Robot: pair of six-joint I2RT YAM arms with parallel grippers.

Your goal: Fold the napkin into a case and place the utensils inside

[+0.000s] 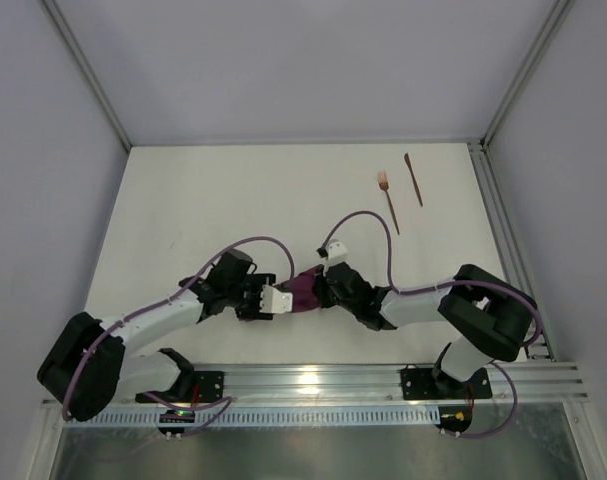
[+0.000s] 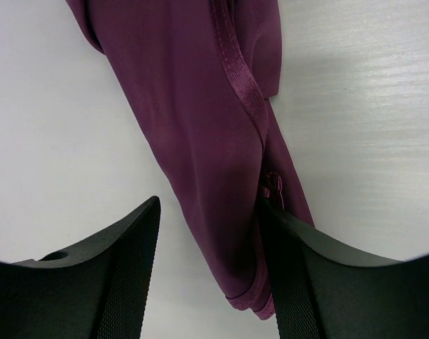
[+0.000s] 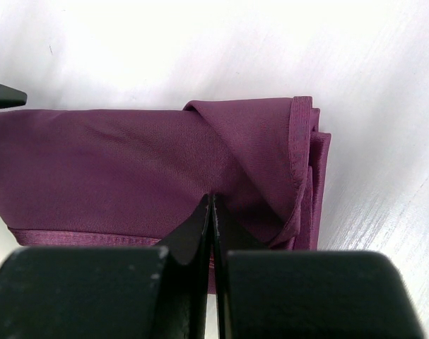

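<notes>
The maroon napkin [image 1: 302, 290] lies as a narrow folded strip between my two grippers near the front of the white table. In the left wrist view my left gripper stands part open, its fingers either side of the napkin's end [image 2: 225, 233]. In the right wrist view my right gripper is shut on the napkin [image 3: 129, 162], near its layered, stitched end. A fork [image 1: 388, 198] and a slim brown utensil [image 1: 414, 182] lie at the back right of the table.
The back and left of the table [image 1: 203, 185] are otherwise clear. Walls enclose the table at the back and both sides, and a metal rail runs along the front edge.
</notes>
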